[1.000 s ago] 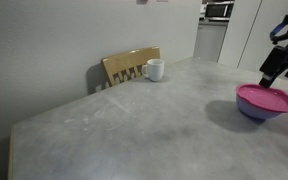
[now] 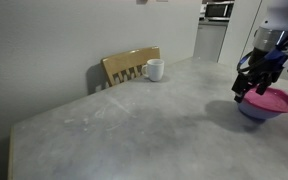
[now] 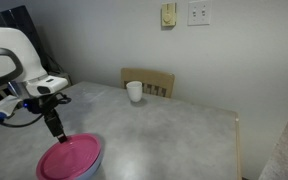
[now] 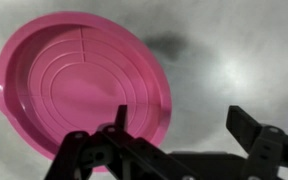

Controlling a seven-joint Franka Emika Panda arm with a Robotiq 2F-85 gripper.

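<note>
A round bowl, purple-blue outside, rests on the grey table with a pink lid over its top. In the wrist view the pink lid fills the left side, with a raised rim and a small tab at its left edge. My gripper is open and nothing is between its fingers. It hangs above the lid's rim, one finger overlapping the lid in that view and the other over bare table. Any contact with the lid cannot be made out.
A white mug stands at the table's far edge, in front of a wooden chair. The grey table is clear between the mug and the bowl, and over its wide middle. A wall rises behind.
In exterior view 1 my gripper has moved left across the lid, and more of the arm has come into view. The bowl, lid and mug have stayed in place.
</note>
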